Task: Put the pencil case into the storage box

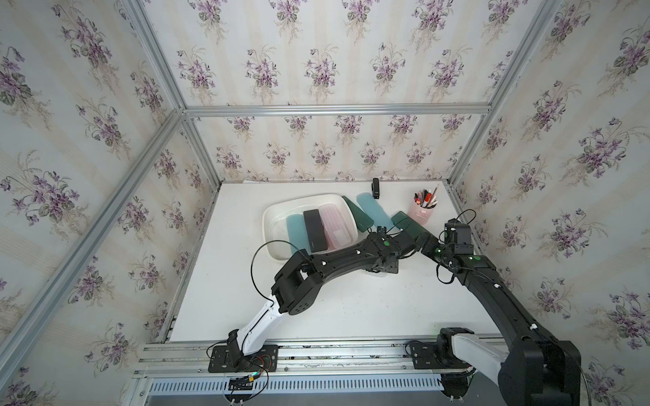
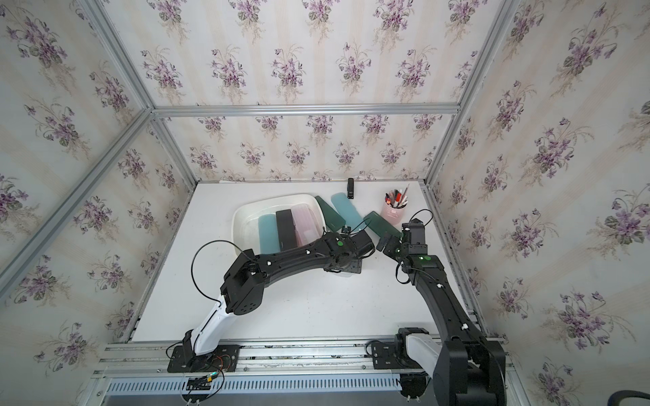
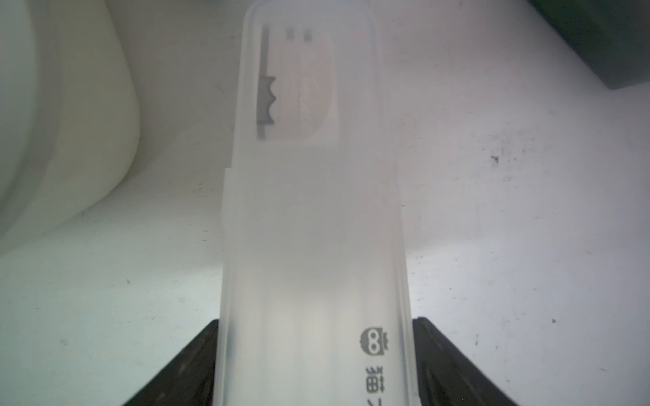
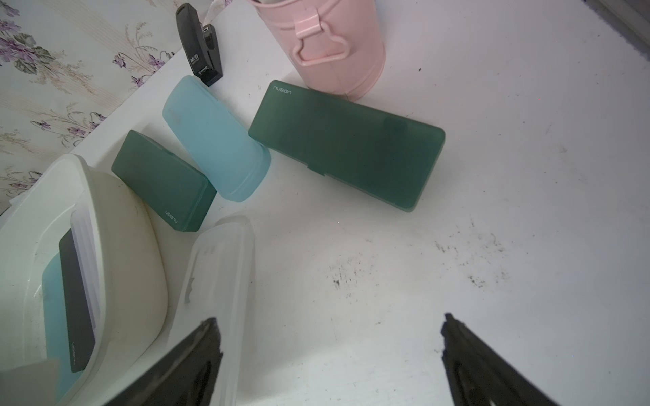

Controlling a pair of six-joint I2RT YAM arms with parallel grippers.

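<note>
A translucent white pencil case (image 3: 315,223) runs lengthwise through the left wrist view, a cutter-like drawing at its far end. My left gripper is open, with one finger at each long side of it; whether they touch is unclear. The right wrist view shows the storage box (image 4: 128,270), a cream tub holding a blue, a dark grey and a pink case, left of that white case. My right gripper stands open and empty above bare table. Farther out lie a wide green case (image 4: 352,145), a light blue case (image 4: 216,138) and a smaller green case (image 4: 162,179).
A pink bucket of pens (image 1: 420,211) stands at the back right, against the wide green case in the right wrist view. Near the back edge is a black stapler (image 1: 375,188). The front of the white table (image 1: 379,314) is clear, and so is its left side.
</note>
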